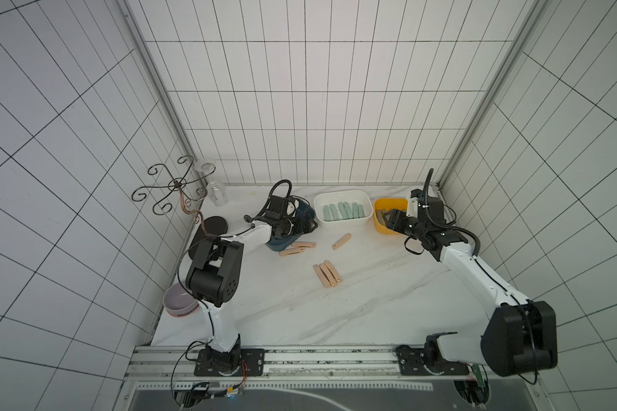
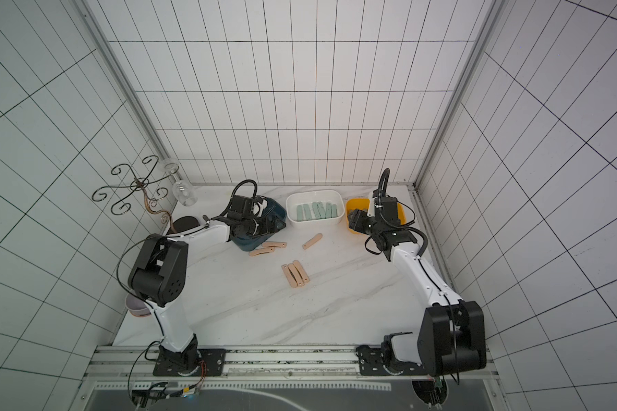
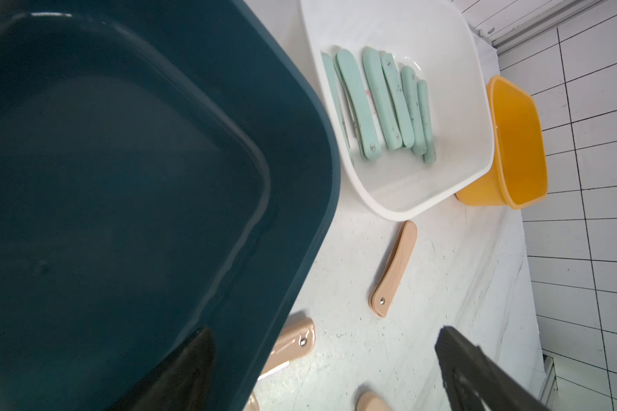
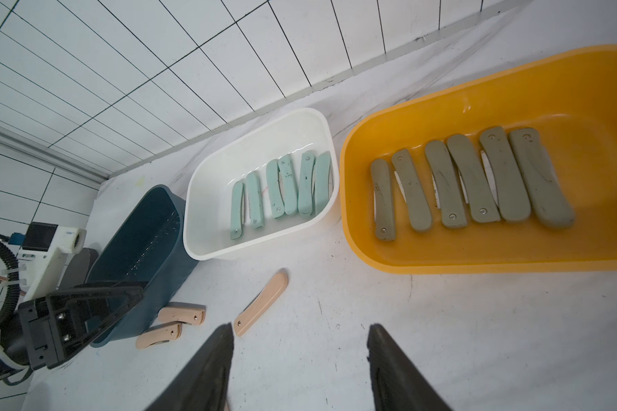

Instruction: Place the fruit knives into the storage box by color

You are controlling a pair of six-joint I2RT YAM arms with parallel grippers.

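Observation:
My left gripper is open at the dark blue box (image 3: 318,164), one finger over its inner side and the other outside, with the wall between and no knife held. The visible inside of this box is empty. Peach knives lie on the table: a pair (image 4: 181,313) against the box's front side, a single knife (image 3: 394,269) below the white box, and a row of three (image 1: 327,273) nearer the front. Green knives (image 4: 288,185) fill the white box (image 4: 205,164). Grey knives (image 4: 452,181) lie in the yellow box (image 4: 418,263). My right gripper is open and empty above the table.
A dark round plate (image 1: 207,233) and a metal scroll stand (image 1: 177,183) are at the left, with glassware (image 1: 216,193) behind. A purple bowl (image 1: 179,301) sits at the front left. The table's front right area is bare.

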